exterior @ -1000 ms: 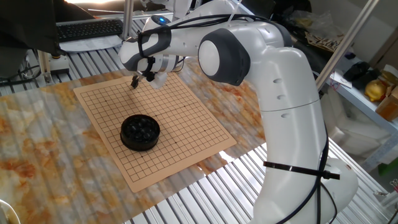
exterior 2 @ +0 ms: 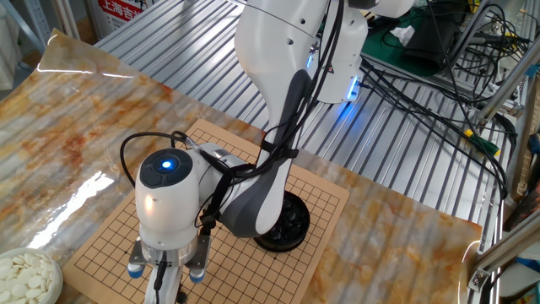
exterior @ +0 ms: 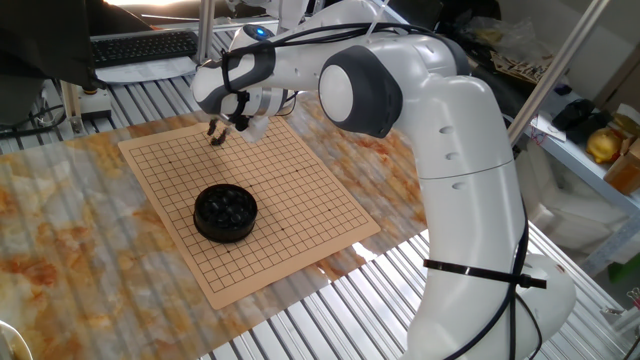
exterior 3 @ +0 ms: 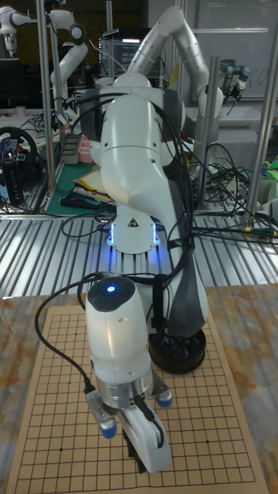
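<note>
A tan Go board point(exterior: 290, 215) with a black line grid lies on the marbled table top. On it stands a round black bowl point(exterior: 225, 213) filled with black stones. The gripper point(exterior: 216, 133) hangs low over the board's far part, well apart from the bowl, its dark fingers pointing down and spread open. From the third exterior view, the white hand point(exterior 3: 147, 436) covers most of the fingers. Whether a stone lies on the board right under the fingertips cannot be made out.
A bowl of white stones point(exterior 2: 27, 279) sits beside the board at the lower left of the second exterior view. A keyboard point(exterior: 145, 47) rests behind the table top. Bare grid surrounds the black bowl.
The fingers, close together about a second ago, now stand apart. Arm, board and black bowl look unmoved.
</note>
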